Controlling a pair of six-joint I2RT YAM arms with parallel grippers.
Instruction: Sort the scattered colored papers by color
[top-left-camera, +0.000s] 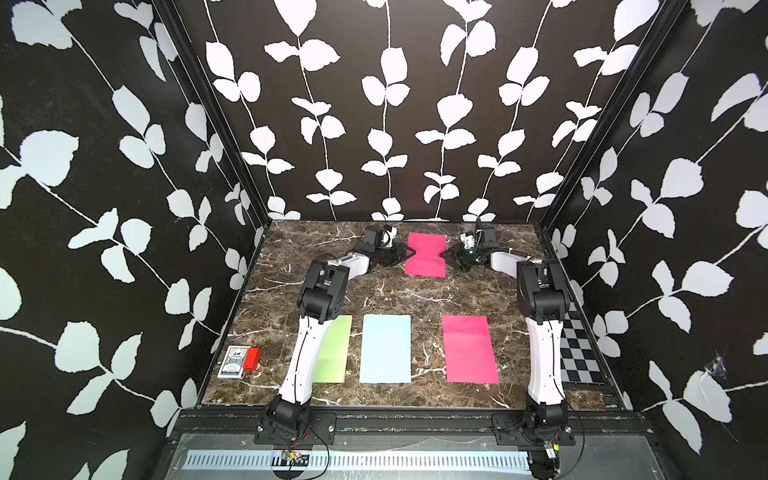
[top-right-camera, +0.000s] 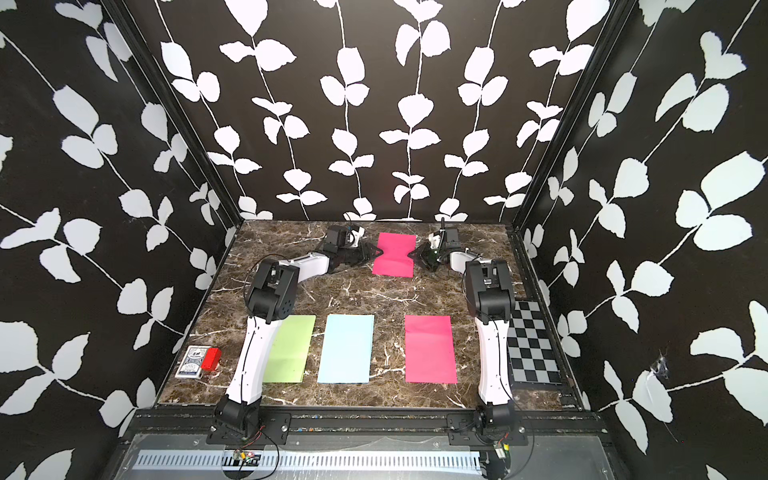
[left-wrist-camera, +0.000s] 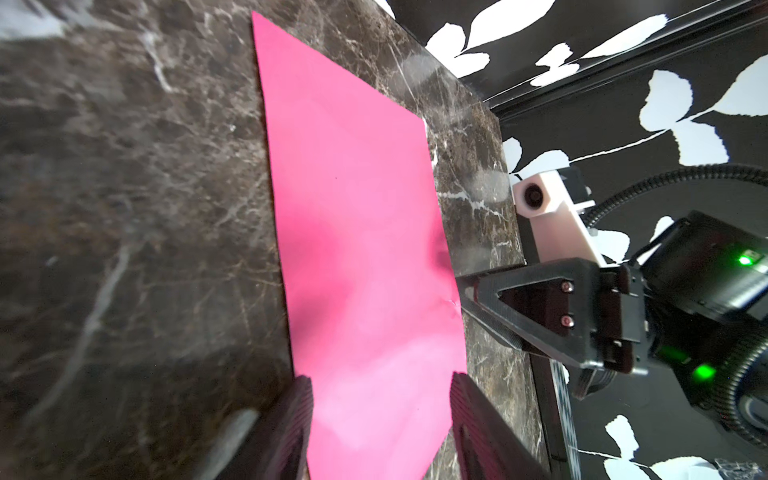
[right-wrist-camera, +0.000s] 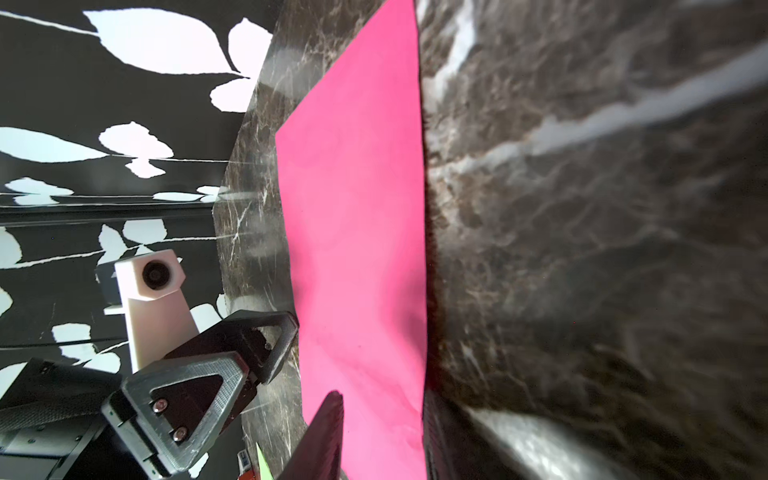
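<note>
A pink sheet (top-left-camera: 425, 248) lies at the back middle of the marble table, flanked by my left gripper and my right gripper, one at each side edge. In both wrist views the fingertips are apart, with pink paper visible beneath and between them. Along the front lie a green sheet (top-left-camera: 336, 352), partly behind the left arm, a light blue sheet (top-left-camera: 385, 349) and a second pink sheet (top-left-camera: 469, 349).
A white card box (top-left-camera: 233, 361) and a red block (top-left-camera: 252, 358) sit at the front left. A checkered board (top-left-camera: 582, 352) is at the right, partly behind the right arm. The centre of the table is clear.
</note>
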